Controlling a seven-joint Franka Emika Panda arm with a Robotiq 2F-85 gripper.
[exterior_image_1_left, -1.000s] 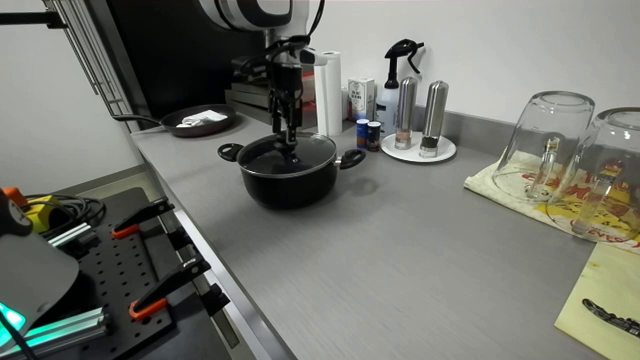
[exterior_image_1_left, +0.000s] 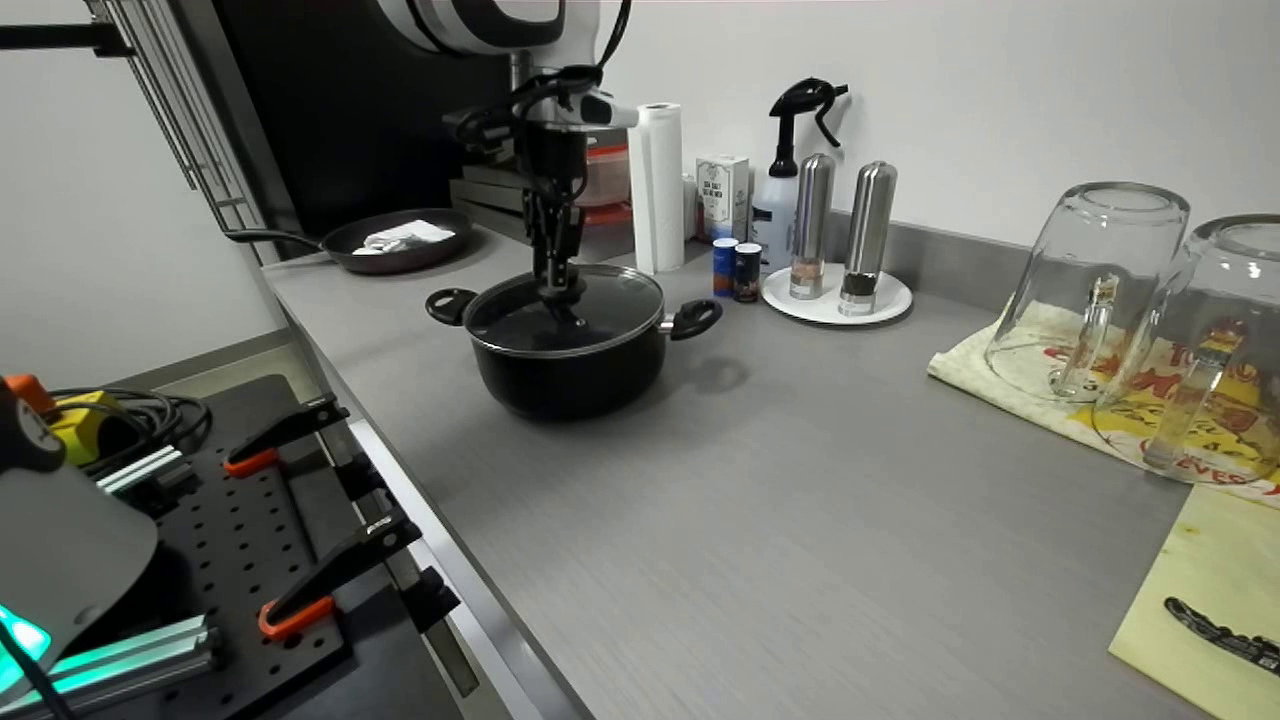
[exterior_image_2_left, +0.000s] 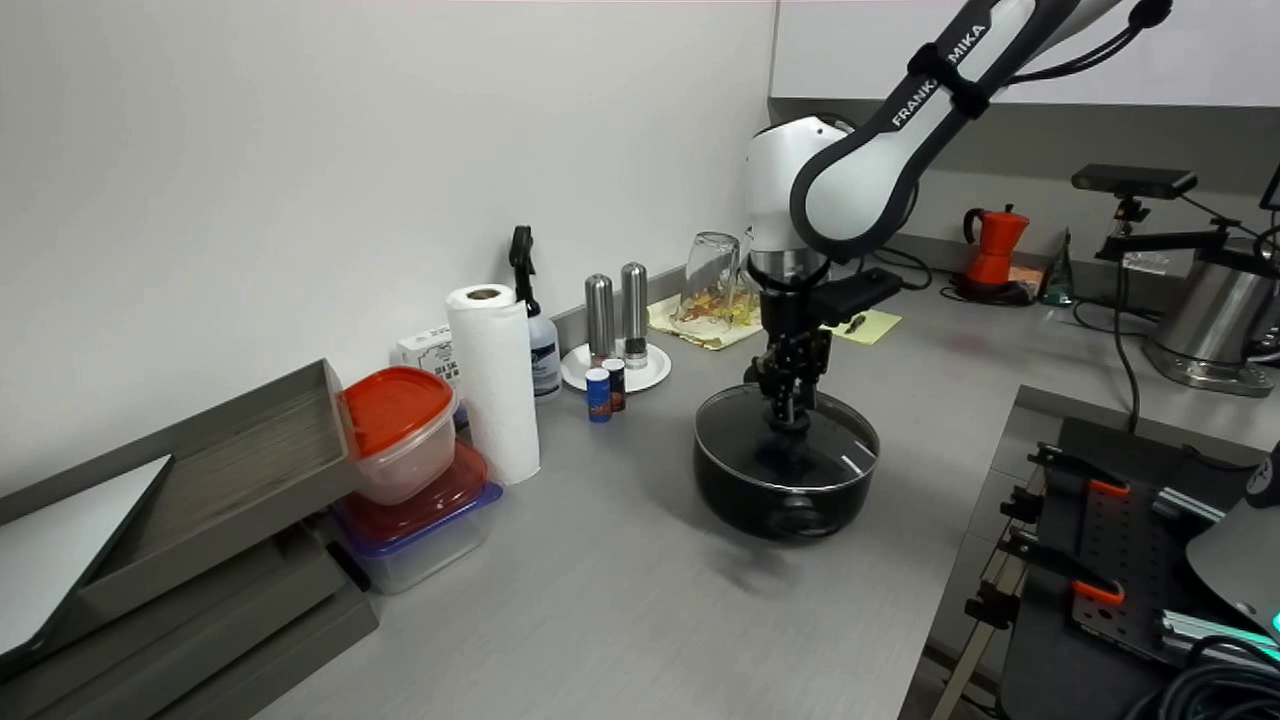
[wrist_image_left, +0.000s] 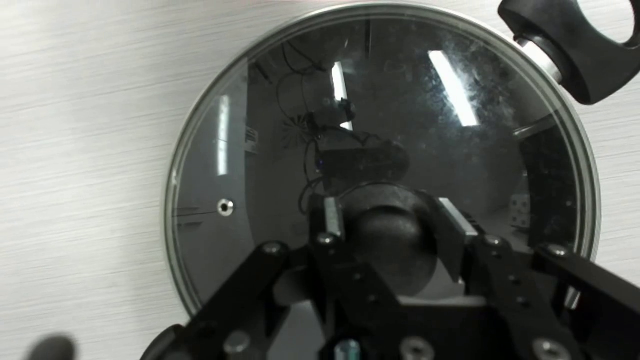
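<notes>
A black pot (exterior_image_1_left: 564, 382) with two side handles stands on the grey counter, its glass lid (exterior_image_1_left: 612, 294) seated on the rim. My gripper points straight down at the lid's middle and is shut on the round black lid knob (wrist_image_left: 393, 249), a finger on each side of it. In the second exterior view the gripper (exterior_image_2_left: 788, 414) is over the centre of the same pot (exterior_image_2_left: 768, 504). The pot's inside cannot be made out through the dark, reflecting glass.
Behind the pot stand a paper towel roll (exterior_image_1_left: 657, 192), two small shakers (exterior_image_1_left: 746, 274) and a white plate (exterior_image_1_left: 798, 310) with two grinders. A frying pan (exterior_image_1_left: 402, 252) lies at the far left. Counter space right of the pot is free.
The gripper has come down slightly and its fingers have closed on the lid knob. Pot and lid have shifted a little to the left in the first exterior view, along with the arm.
</notes>
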